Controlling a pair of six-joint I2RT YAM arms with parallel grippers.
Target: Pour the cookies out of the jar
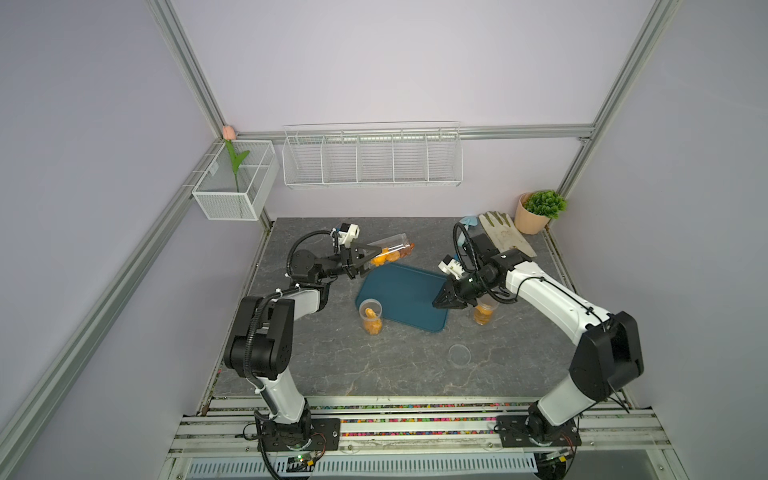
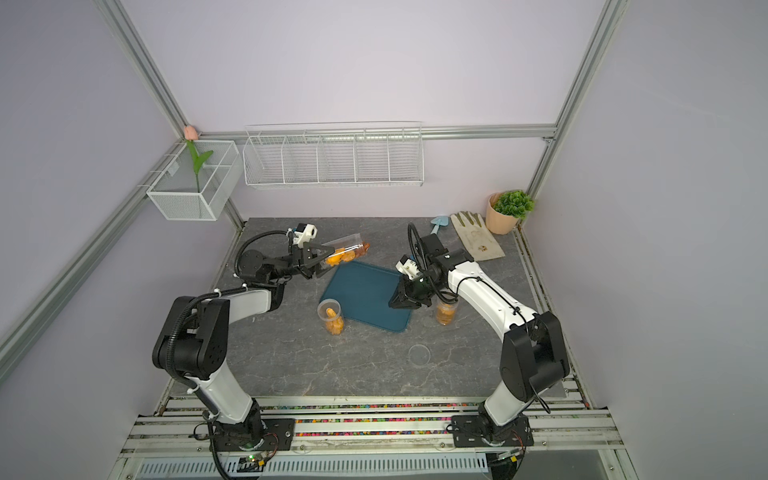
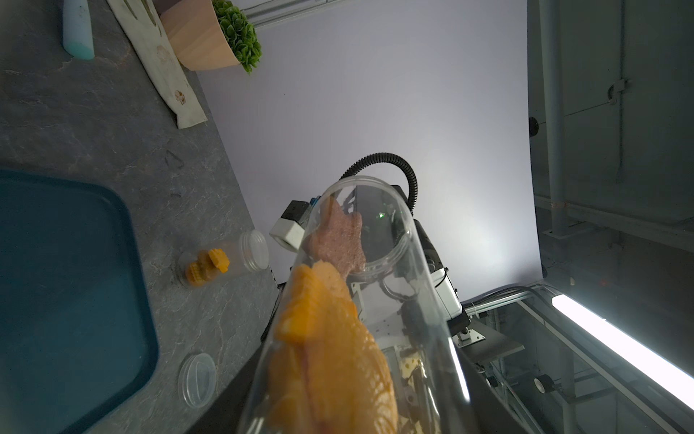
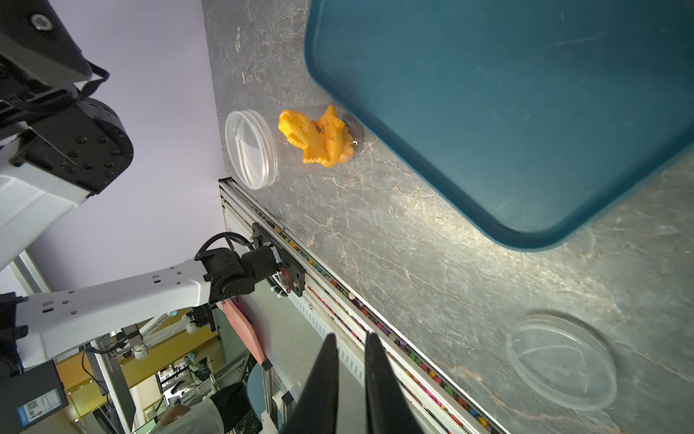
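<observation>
My left gripper [image 1: 364, 257] is shut on a clear jar [image 1: 390, 252], held tipped nearly sideways above the back-left of the blue tray [image 1: 408, 296]; orange cookies and a pinkish one lie inside it. Another jar with orange cookies [image 2: 330, 321] stands at the tray's front-left, and a third [image 2: 445, 314] at its right. My right gripper hangs low over the tray's right side, its fingers close together; no object shows clearly between them.
A clear lid [image 4: 560, 358] lies in front of the tray. At the back right are a glove [image 2: 476, 236], a blue tool [image 2: 439, 222] and a potted plant [image 2: 502, 217]. Wire baskets hang on the walls.
</observation>
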